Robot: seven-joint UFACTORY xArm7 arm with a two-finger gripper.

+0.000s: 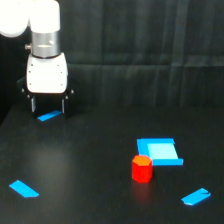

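A red, can-like object (142, 169) stands upright on the dark table, right of centre. Just behind it lies a flat pale blue square with a darker blue border (160, 152); from this angle the red object overlaps its front left corner. Far off at the back left, my white gripper (49, 103) points downward with its two dark fingers (33, 103) spread apart. It is open, and nothing shows between them.
Blue strips mark the dark table: one strip (49, 115) under the gripper, another (24, 189) at the front left, a third (196, 197) at the front right. Black curtain closes off the back. The table's middle is clear.
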